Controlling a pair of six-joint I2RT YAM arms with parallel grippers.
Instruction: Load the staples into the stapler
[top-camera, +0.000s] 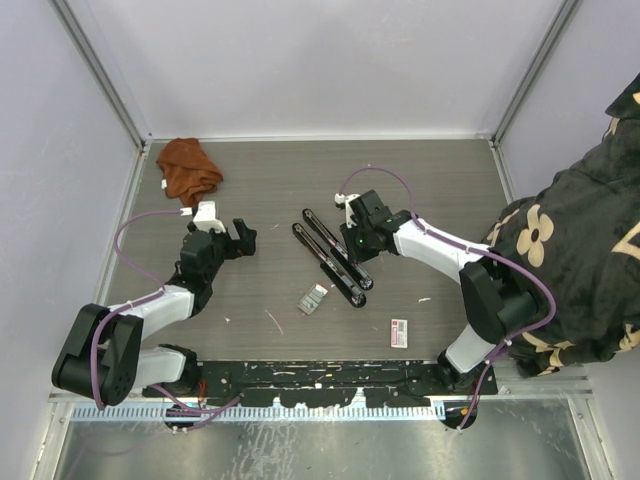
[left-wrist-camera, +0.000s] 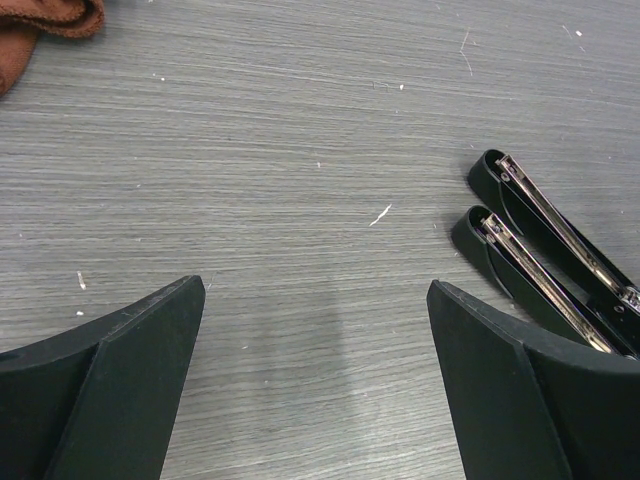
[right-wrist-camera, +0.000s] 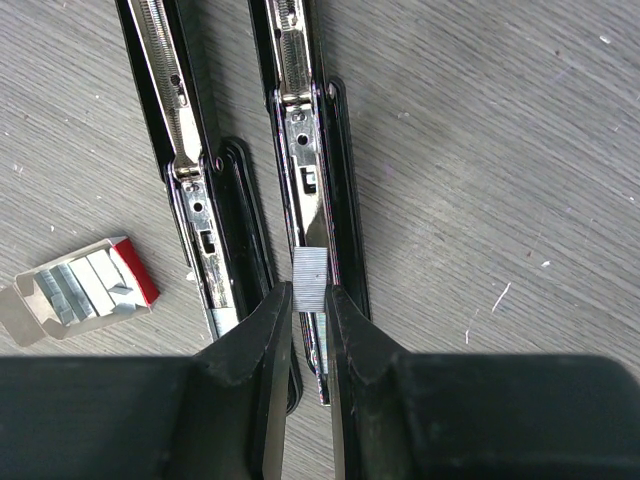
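Note:
Two black staplers lie opened out side by side, the near one (top-camera: 328, 264) and the far one (top-camera: 322, 228). In the right wrist view my right gripper is shut on a short strip of staples (right-wrist-camera: 310, 268), held over the far stapler's metal channel (right-wrist-camera: 308, 190). Whether the strip touches the channel I cannot tell. Silvery staples (right-wrist-camera: 225, 320) show in the near stapler's channel. An open staple box (right-wrist-camera: 85, 290) holds more strips. Off to the left, my left gripper (top-camera: 247, 238) stands open, nothing between its fingers.
A closed staple box (top-camera: 399, 334) lies at the front right. A brown cloth (top-camera: 187, 171) is bunched at the back left, and a dark flowered fabric (top-camera: 570, 240) covers the right side. Bare table (top-camera: 260, 180) stretches behind the staplers.

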